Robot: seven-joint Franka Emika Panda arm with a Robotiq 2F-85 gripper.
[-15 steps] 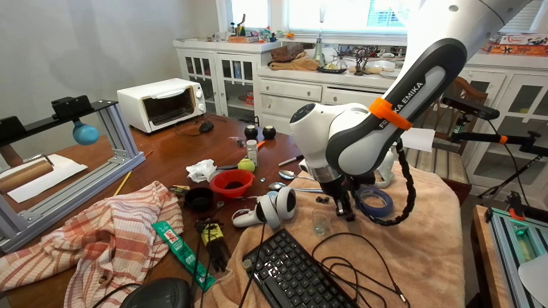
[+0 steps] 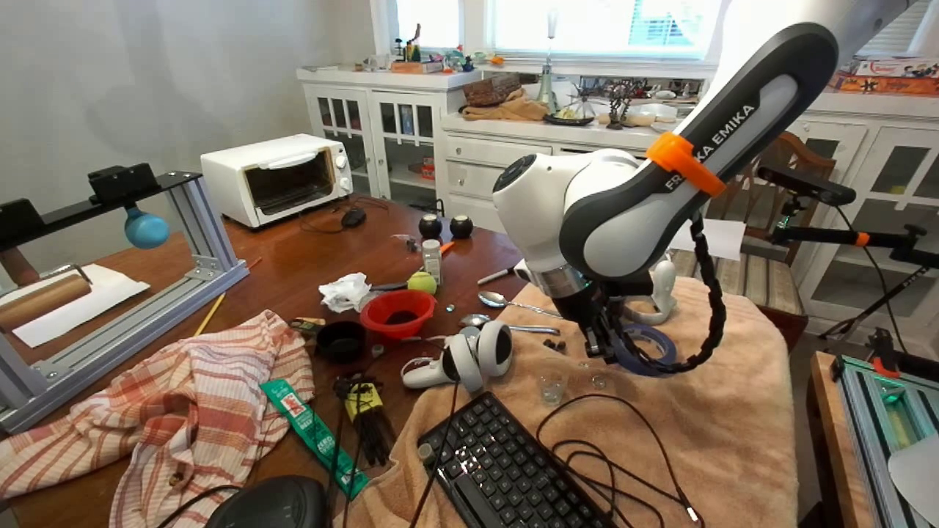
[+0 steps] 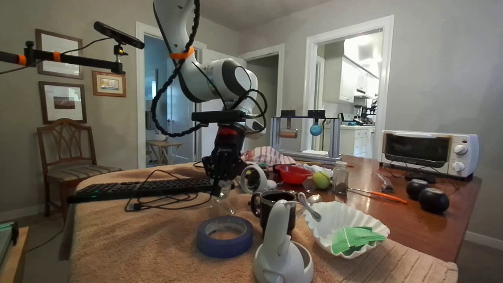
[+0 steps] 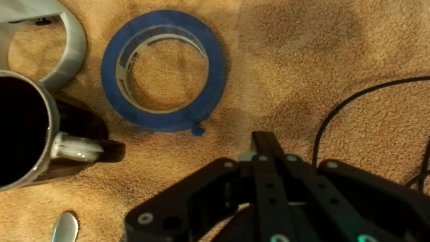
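Observation:
In the wrist view my gripper is shut, its two fingers pressed together, and nothing shows between them. A roll of blue tape (image 4: 163, 117) lies flat on the towel ahead and to the left of the fingertips, apart from them. In exterior view 1 the gripper (image 2: 602, 350) hangs above the towel, close to the tape roll (image 2: 666, 353). A small clear glass (image 2: 552, 387) stands on the towel to its left. From exterior view 2 the gripper (image 3: 217, 188) appears just above clear glassware (image 3: 221, 205), with the tape roll (image 3: 221, 243) nearer the camera.
A dark mug (image 4: 80, 121) and a white controller (image 4: 76, 44) lie left of the tape in the wrist view. The keyboard (image 2: 510, 466), its loose cable (image 2: 607, 466), a VR controller (image 2: 471, 356) and a red bowl (image 2: 400, 325) crowd the table. The towel (image 2: 731, 422) has clear room at right.
In exterior view 1 my gripper has moved right and slightly up in the picture, nearer the tape roll. A small clear item on the towel now shows. The clear item has just slipped out of my gripper, and its fingers have closed on nothing. The glass and the white-and-black controller appear shifted slightly.

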